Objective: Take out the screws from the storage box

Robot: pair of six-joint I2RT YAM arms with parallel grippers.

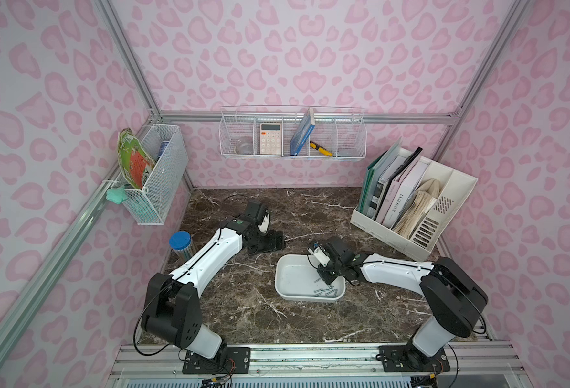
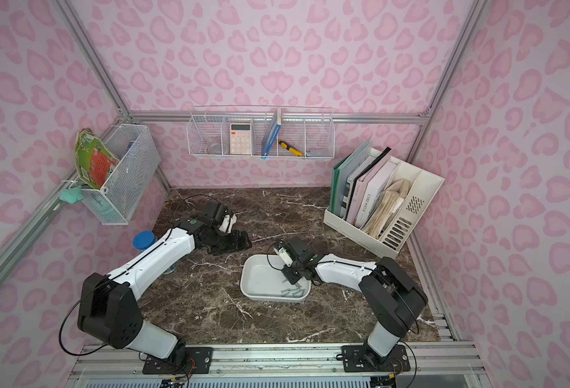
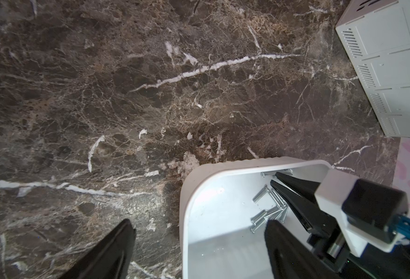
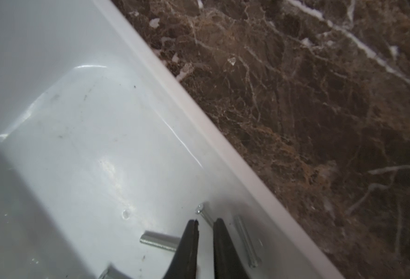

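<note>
A white plastic box (image 1: 294,274) (image 2: 259,278) sits on the marble table, with several silver screws (image 3: 260,193) (image 4: 158,241) lying in it. My right gripper reaches down into the box, its narrowly parted fingertips just over a screw (image 4: 205,213); another screw (image 4: 246,239) lies along the wall. Nothing clearly shows held between them. My left gripper is open and empty, above the table and the left end of the box, behind it in the top views.
A white file holder (image 1: 453,200) with folders stands at the back right. A blue-lidded jar (image 1: 181,240) is at the left. Wire baskets (image 1: 230,135) hang on the back and left walls. The table's back middle is clear.
</note>
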